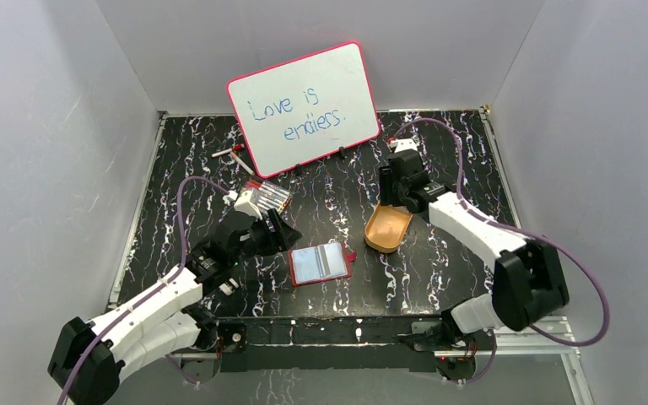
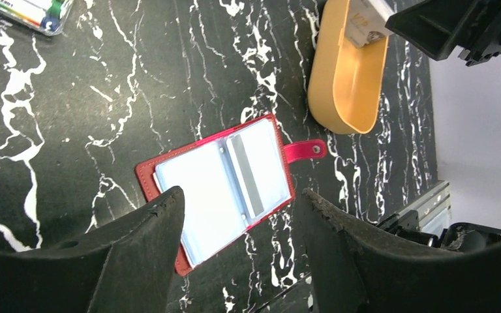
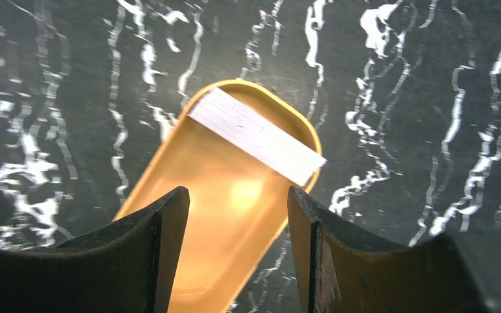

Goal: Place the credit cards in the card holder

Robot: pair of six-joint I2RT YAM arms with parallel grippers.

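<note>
The open red card holder [image 1: 308,266] lies at the front middle, with clear sleeves and a grey strip showing. My left gripper [image 1: 280,232] hangs above its left side, open and empty in the left wrist view. My right gripper [image 1: 388,187] is over the tan box [image 1: 386,232] to the right; in the right wrist view its open fingers frame the box, empty. A white card stack [image 3: 256,135] leans at the box's far end, below and ahead of those fingers.
A whiteboard [image 1: 299,101] with writing stands at the back, loose markers near it. A pack of markers [image 1: 266,196] lies behind my left gripper. Dark marble table is otherwise clear on the right.
</note>
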